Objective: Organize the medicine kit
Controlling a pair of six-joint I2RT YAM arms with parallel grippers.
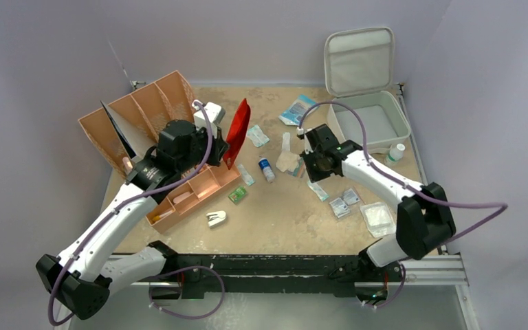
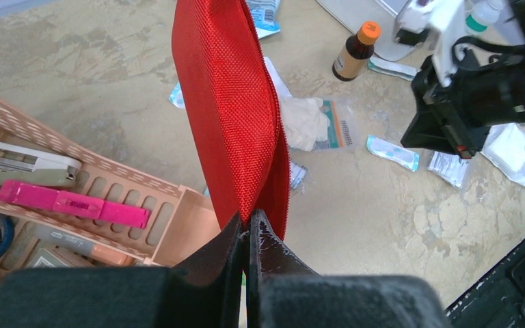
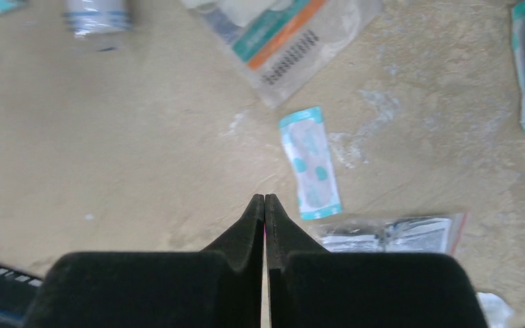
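Flat on the table lies a small white-teal packet (image 3: 310, 164), fully visible in the right wrist view beyond the fingertips. My right gripper is shut with nothing between its fingers, raised above the table. In the top view the packet (image 1: 318, 190) shows just below that gripper. My left gripper is shut on a red pouch (image 2: 236, 102), which stands up from its fingers near the peach organizer (image 2: 198, 219). The open white case (image 1: 375, 117) sits at the back right.
Around the packet lie a clear bag with an orange stripe (image 3: 287, 48), silver sachets (image 3: 383, 236) and a wrapped gauze (image 1: 378, 218). A brown bottle (image 2: 355, 51) stands near the case. Clear table lies at the front centre.
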